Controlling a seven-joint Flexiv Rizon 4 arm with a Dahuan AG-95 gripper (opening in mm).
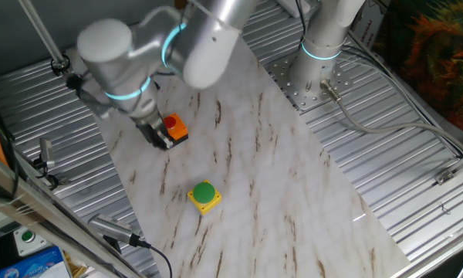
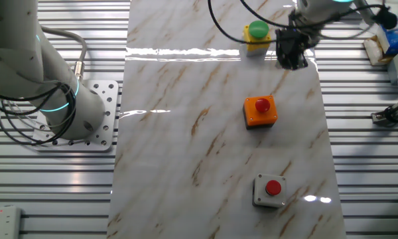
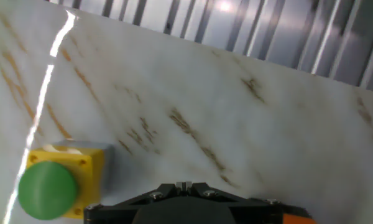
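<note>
My gripper is shut at the bottom of the wrist view, with nothing showing between its fingertips. A green push button on a yellow box (image 3: 63,180) lies to its left there, while a bit of the orange box (image 3: 297,219) peeks out at lower right. In exterior view 1 the gripper (image 1: 163,142) appears right beside the orange box with a red button (image 1: 176,127), apart from the green button (image 1: 204,193). Exterior view 2 has the gripper (image 2: 292,58) raised near the green button (image 2: 258,30). A grey box with a red button (image 2: 272,188) stands farther along.
All three boxes stand on a marbled board (image 2: 179,172) over slatted metal. The arm's base (image 1: 312,73) is bolted beside the board. A clamp-like device with a cable (image 1: 114,229) sits by the board's edge. Much of the board is bare.
</note>
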